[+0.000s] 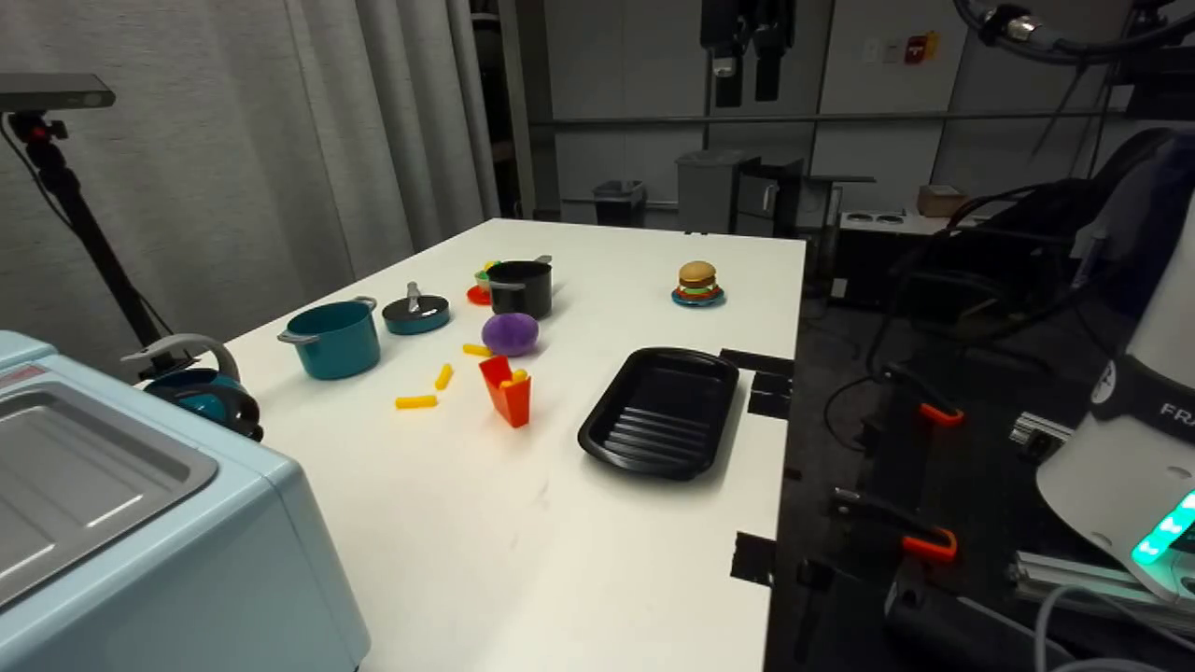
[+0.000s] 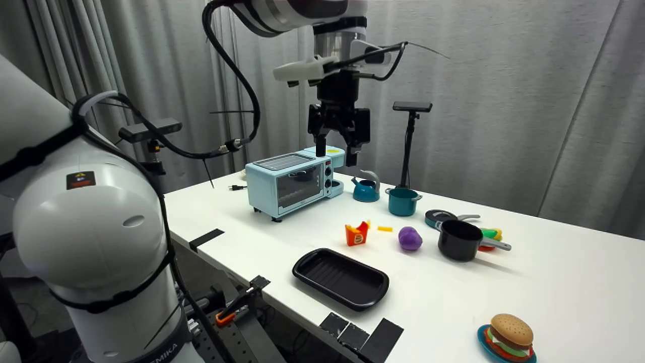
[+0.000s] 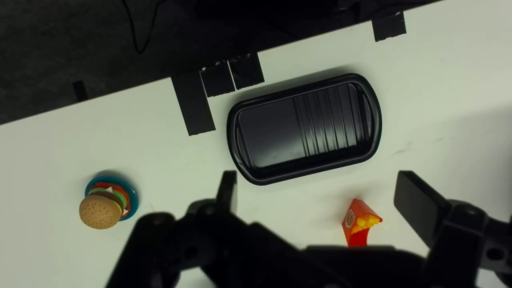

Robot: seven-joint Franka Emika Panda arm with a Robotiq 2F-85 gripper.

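Note:
High over the table hangs my gripper (image 2: pixel 336 157), its fingers well apart with nothing between them. In the wrist view the left finger (image 3: pixel 227 192) and right finger (image 3: pixel 416 206) stand wide of each other. Below lies an empty black tray (image 3: pixel 273 129) near the table's edge. A red fry box (image 3: pixel 356 221) holding a few yellow fries stands beside the tray. Loose yellow fries (image 1: pixel 416 401) lie on the table by it. A toy burger (image 3: pixel 101 211) rests on a small blue plate (image 3: pixel 134 197), apart from the tray.
A purple toy (image 2: pixel 409 238), a black pot (image 2: pixel 457 242), a teal pot (image 2: pixel 402 202), a lidded teal pan (image 1: pixel 415 318) and a kettle (image 2: pixel 365 190) stand along the far side. The light-blue toaster oven (image 2: pixel 266 192) occupies one end. Bare tabletop surrounds the burger.

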